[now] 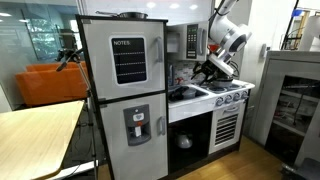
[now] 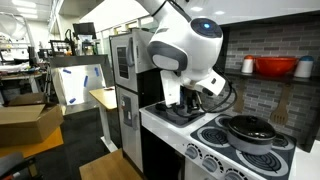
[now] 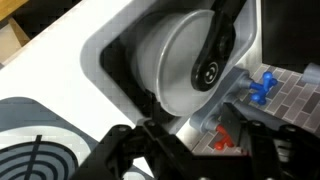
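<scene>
A pale grey round pan or lid (image 3: 180, 65) with a black handle (image 3: 216, 47) lies in the dark sink basin (image 3: 122, 70) in the wrist view. My gripper reaches in from the bottom of that view, its dark fingers close to the near rim of the pale piece. Any contact between the fingers and the rim is lost in the dark. From exterior view 2, the gripper (image 2: 188, 99) hangs low over the counter by the sink, and the white arm hides part of that area. Whatever lies between the fingers is too dark to make out.
Stove burners (image 3: 38, 160) lie beside the sink. A black lidded pot (image 2: 252, 132) stands on the stove. Blue and red taps (image 3: 264, 88) rise at the sink's edge. A red bowl (image 2: 273, 66) sits on the shelf, and the microwave (image 1: 190, 41) hangs above.
</scene>
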